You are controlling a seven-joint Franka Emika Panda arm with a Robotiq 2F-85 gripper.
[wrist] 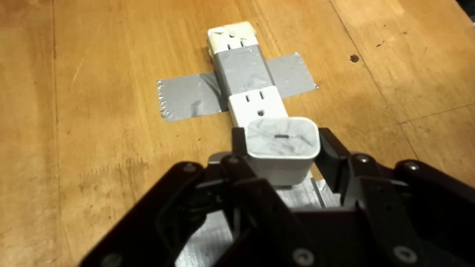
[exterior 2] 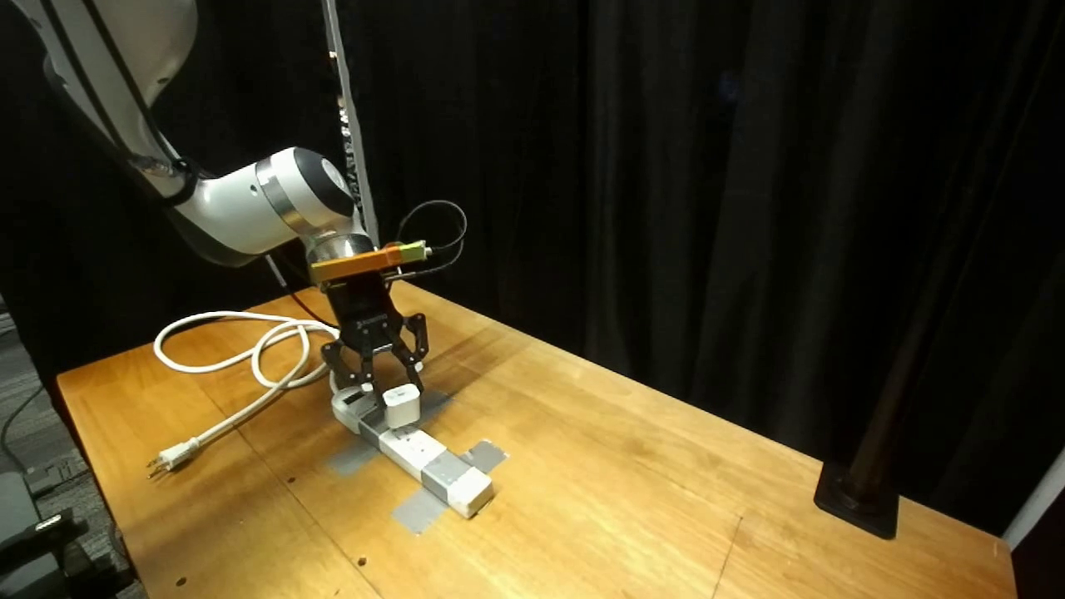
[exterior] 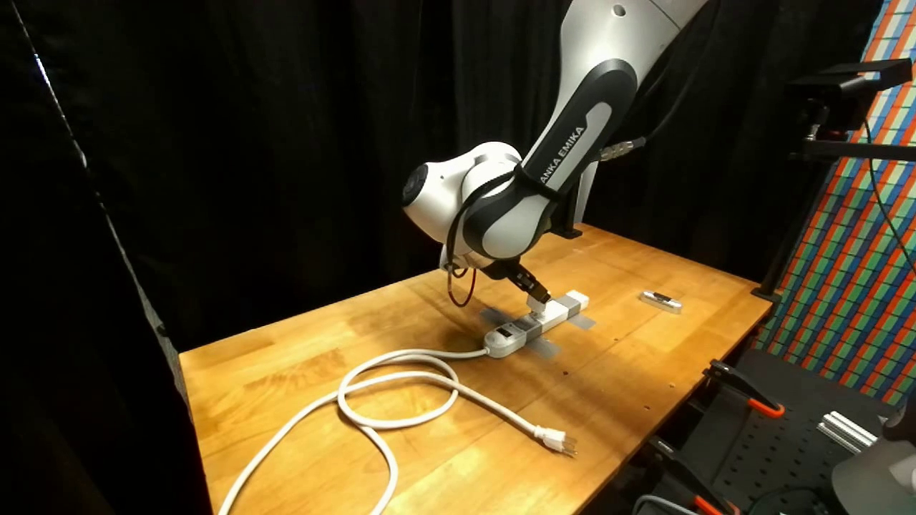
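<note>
A white, rounded block-shaped adapter [wrist: 282, 142] is pinched between the two black fingers of my gripper. Exterior view 2 shows the adapter [exterior 2: 402, 406] upright at the fingertips, over the white power strip [exterior 2: 409, 449] near its taped middle. In the wrist view one outlet of the strip [wrist: 258, 104] shows bare just beyond the adapter. The adapter's underside is hidden, so I cannot tell whether it touches the strip or sits in an outlet. From exterior view 1 my gripper [exterior: 542, 302] is low over the strip [exterior: 537, 325].
Grey tape [wrist: 189, 95] fixes the strip to the wooden table [exterior: 292, 365]. Its white cord [exterior: 403, 420] loops over the near side, ending in a plug [exterior: 556, 439]. A small silvery object [exterior: 660, 301] lies near the right edge. Wide table areas are clear.
</note>
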